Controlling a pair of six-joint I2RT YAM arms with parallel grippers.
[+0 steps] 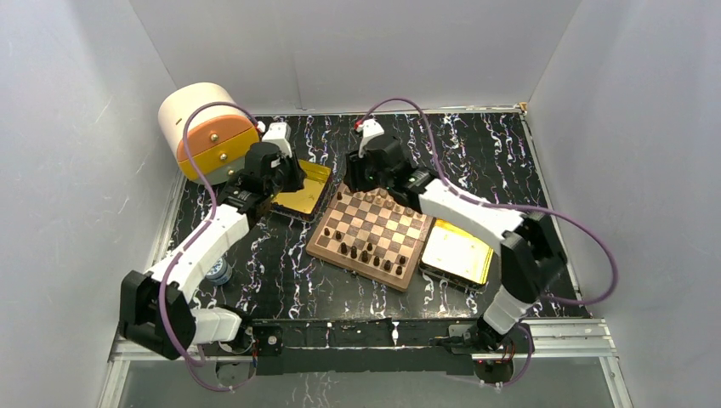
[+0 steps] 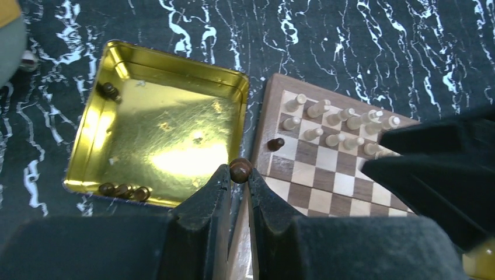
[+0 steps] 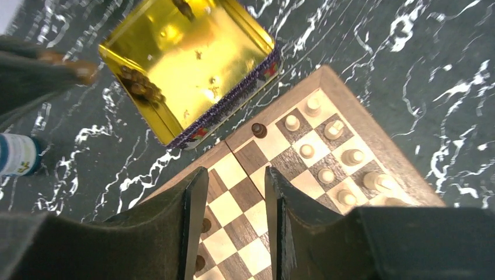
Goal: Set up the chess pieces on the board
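Note:
In the left wrist view my left gripper is shut on a dark brown chess piece [image 2: 240, 169], whose round top shows between the fingertips near the tray's right edge. My right gripper hangs over the chessboard [image 3: 233, 210] with its fingers apart and nothing between them. Two rows of light pieces [image 2: 318, 108] stand at the board's far end. One dark piece [image 3: 259, 130] stands upright just in front of the corner light ones. Several dark pieces [image 1: 354, 252] stand along the board's near side.
A gold tray [image 2: 175, 63] left of the board holds several dark pieces [image 2: 122, 191] along its edges. Another yellow tray [image 1: 459, 253] lies at the right. A rounded drawer box [image 1: 200, 119] stands at the back left, a jar [image 1: 218, 272] at the front left. The back right table is clear.

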